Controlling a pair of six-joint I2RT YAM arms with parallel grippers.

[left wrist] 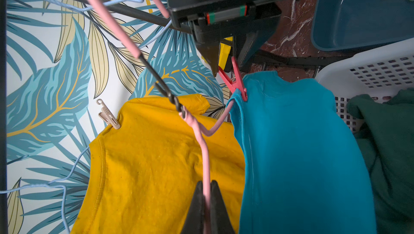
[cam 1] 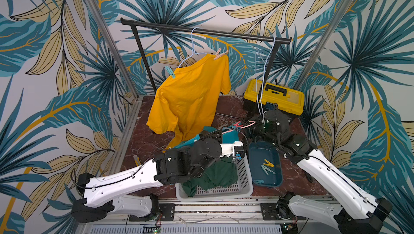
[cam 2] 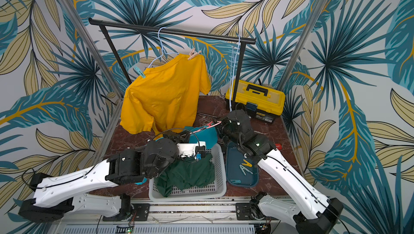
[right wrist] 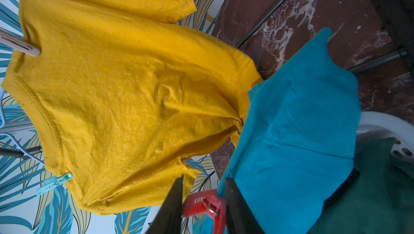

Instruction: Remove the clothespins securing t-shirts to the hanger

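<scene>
In the left wrist view, a teal shirt (left wrist: 297, 147) hangs from a pink wire hanger (left wrist: 203, 147). A red clothespin (left wrist: 242, 90) grips the shirt's edge near the hanger's end. My left gripper is shut on the hanger wire. My right gripper stands part open, its fingers on either side of the red clothespin (right wrist: 219, 216). The clothespin's handles are spread apart, its nose on the cloth. Behind, a yellow shirt (cam 1: 194, 91) hangs from a blue hanger by a light-blue clothespin (cam 1: 169, 71) and a beige one (cam 2: 193, 54).
A grey basket (cam 1: 248, 186) with a dark green shirt (cam 2: 185, 175) stands in front, partly beneath my left arm. Beside it, a dark blue tray (cam 2: 254, 182) holds several loose clothespins. A yellow toolbox (cam 2: 269, 100) and the black rack (cam 2: 172, 31) stand behind.
</scene>
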